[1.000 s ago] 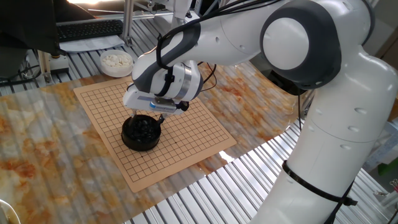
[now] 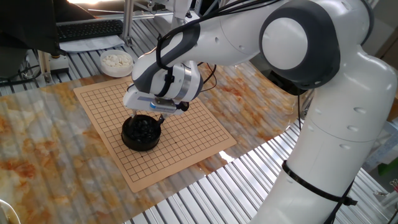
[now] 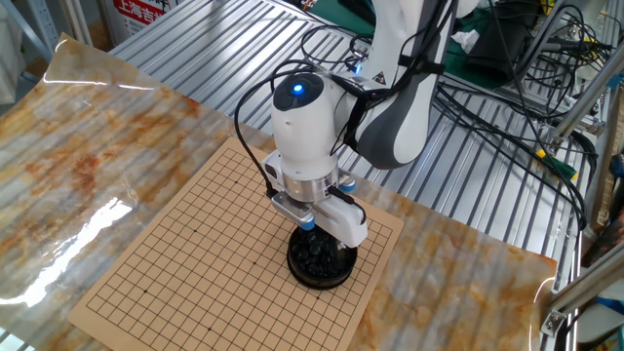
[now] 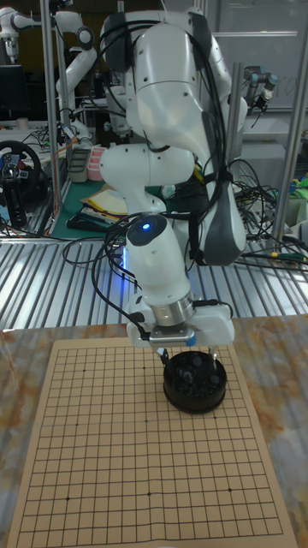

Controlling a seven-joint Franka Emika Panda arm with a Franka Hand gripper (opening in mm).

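A round black bowl [image 2: 141, 138] full of black stones stands upright on the tan grid board [image 2: 186, 140], toward the side nearer the arm in exterior view 3. My gripper [image 4: 188, 354] points down at the bowl's arm-side rim, its fingers spread wide apart. One finger [image 4: 163, 354] shows by the bowl's left edge, the other near the right part of the rim. Whether either touches the bowl, I cannot tell. No stone shows held between them. In exterior view 2 the gripper's body partly covers the black bowl [image 3: 320, 273].
A white bowl of white stones [image 2: 116, 62] sits beyond the board, near a keyboard [image 2: 90, 30]. Most of the board [image 4: 100, 456] is bare. Marble-patterned sheet [image 3: 127, 146] surrounds it, with ribbed metal table [image 3: 478, 185] on the arm's side.
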